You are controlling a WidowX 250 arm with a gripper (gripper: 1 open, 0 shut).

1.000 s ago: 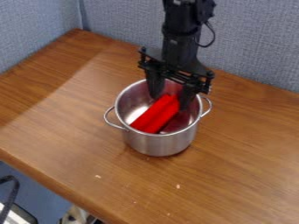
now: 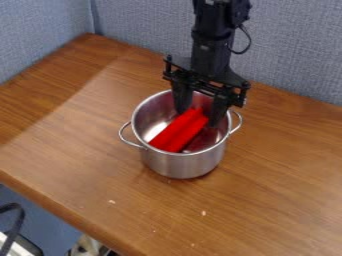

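A steel pot point(image 2: 181, 163) with wire side handles stands on the wooden table. Inside lies a long red object point(image 2: 177, 131), tilted along the pot. The black gripper point(image 2: 201, 108) hangs over the back of the pot, its fingers reaching down near the red object's far end. Whether it grips the red object cannot be told, as the fingertips are small and dark.
The wooden table point(image 2: 80, 130) is clear to the left, right and front of the pot. A grey wall point(image 2: 287, 50) runs along the back. A dark cable or part point(image 2: 11, 225) shows at the lower left edge.
The gripper has shifted slightly from a second ago. The pot stays in place.
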